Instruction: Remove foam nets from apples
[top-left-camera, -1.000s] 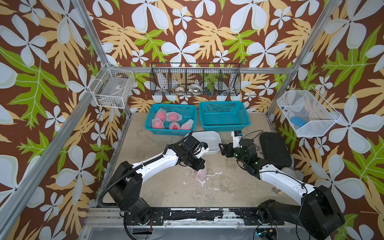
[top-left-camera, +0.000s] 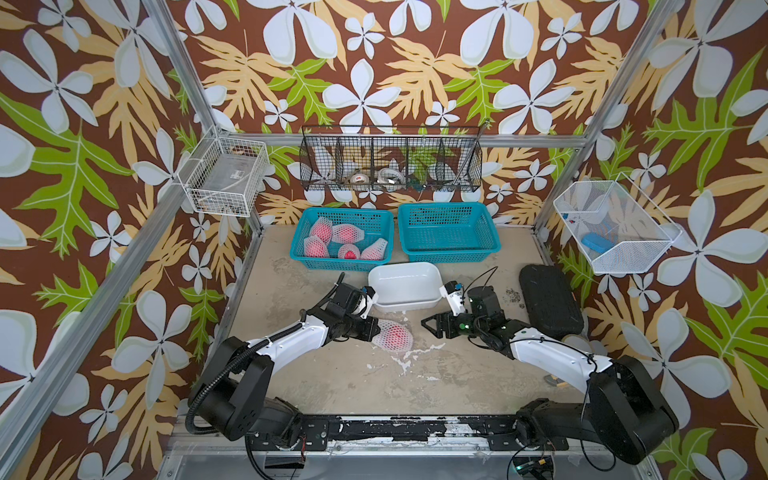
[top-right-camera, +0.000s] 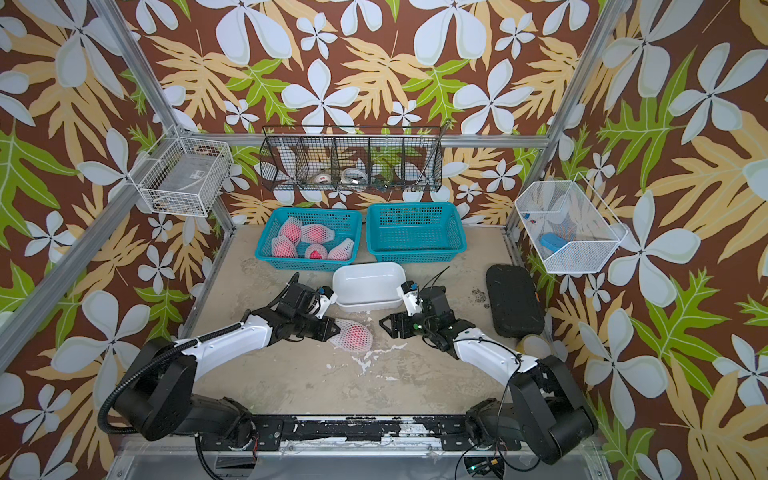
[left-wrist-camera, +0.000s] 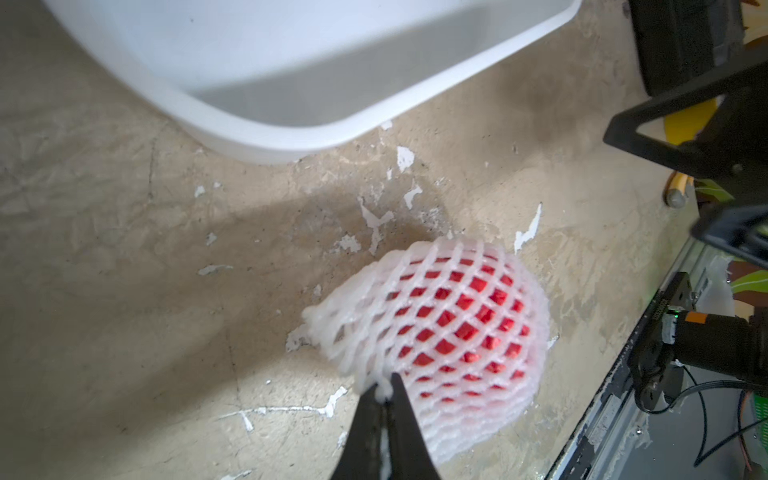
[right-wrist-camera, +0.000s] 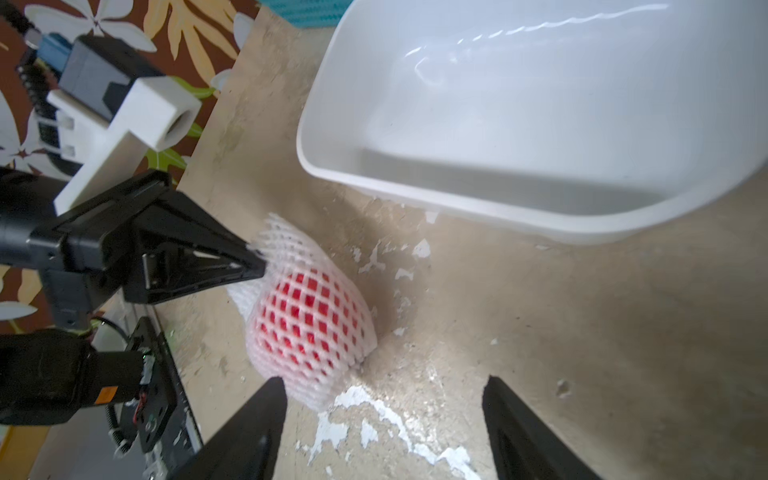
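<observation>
A red apple in a white foam net rests on the table below the white tray. My left gripper is shut on the tapered, loose part of the net, seen at its fingertips. Right of the apple, my right gripper is part open, with nothing between its fingers and the apple just beyond them. The left blue basket holds several netted fruits.
An empty blue basket stands at back right. A black case lies on the right. The front and left of the table are mostly clear.
My left gripper has moved leftward with the netted apple following it, uncovering more of the white tray. My right gripper has moved lower, toward the front and left.
</observation>
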